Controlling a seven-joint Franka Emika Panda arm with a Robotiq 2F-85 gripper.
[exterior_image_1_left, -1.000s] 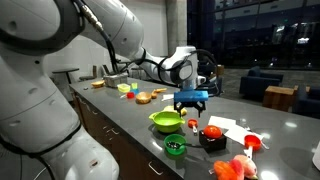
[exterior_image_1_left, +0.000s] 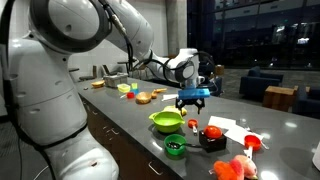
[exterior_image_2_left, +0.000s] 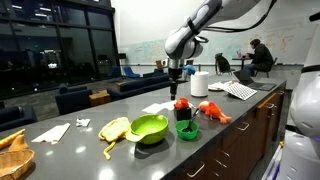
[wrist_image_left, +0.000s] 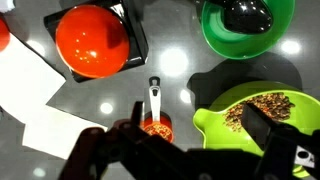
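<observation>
My gripper (exterior_image_1_left: 192, 104) hangs above the table, its fingers apart and nothing between them. In the wrist view, a small red scoop or cup (wrist_image_left: 165, 121) holding brown bits lies below the gap between the fingertips, with its pale, dark-tipped handle (wrist_image_left: 154, 95) pointing away. To the right sits a yellow-green bowl (wrist_image_left: 222, 122) with similar brown bits inside, partly covered by one finger. A green pot (wrist_image_left: 216, 32) with something dark in it stands beyond. A round red object (wrist_image_left: 90, 40) rests in a black box (wrist_image_left: 138, 45) at upper left.
White papers (wrist_image_left: 60, 134) lie beside the red scoop. An orange toy (exterior_image_2_left: 213, 112) is near the pot, and a yellow cloth-like item (exterior_image_2_left: 117, 132) lies by the bowl. A red container (exterior_image_1_left: 252, 142) stands past the black box. Bare tabletop (exterior_image_1_left: 285, 130) shows farther right.
My gripper has shifted slightly to the right in exterior view 1, the arm swinging with it. The objects on the table stay where they were.
</observation>
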